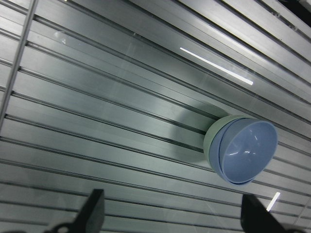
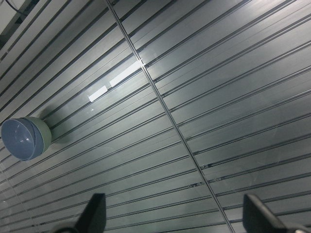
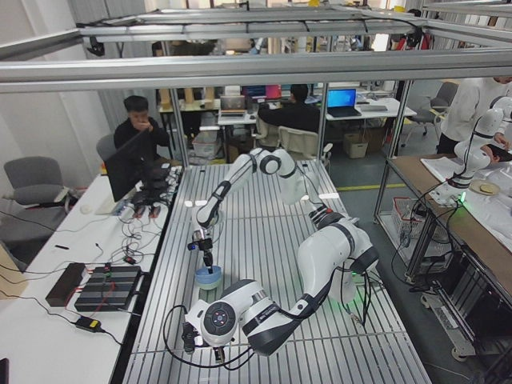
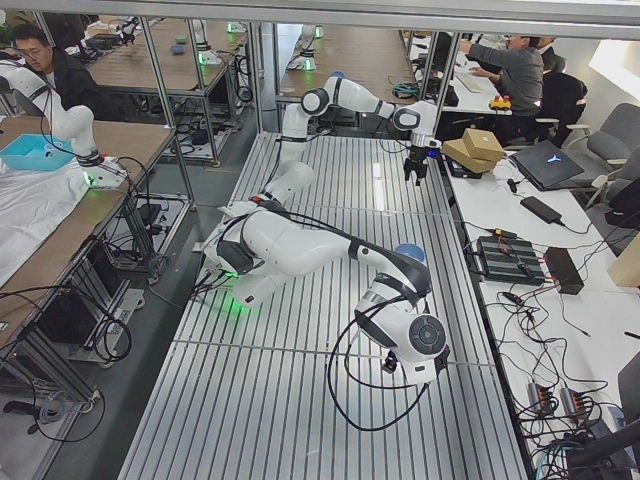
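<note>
Nested bowls, two blue ones inside a pale green one, stand on the slatted metal table; in the right wrist view they [image 2: 19, 138] lie at the left. Both wrist views show two dark fingertips far apart with only bare table between them: left gripper, right gripper, both open. Both grippers are raised above the table, clear of the bowls in their own views. In the camera left view the bowls [image 3: 209, 280] sit just below the far arm's gripper.
The slatted table is otherwise mostly clear. A side desk [image 3: 48, 336] with black boxes and cables runs along one long edge. Metal frame posts rise at the table's edges, and loose cables hang from the near arm's wrist in both camera views.
</note>
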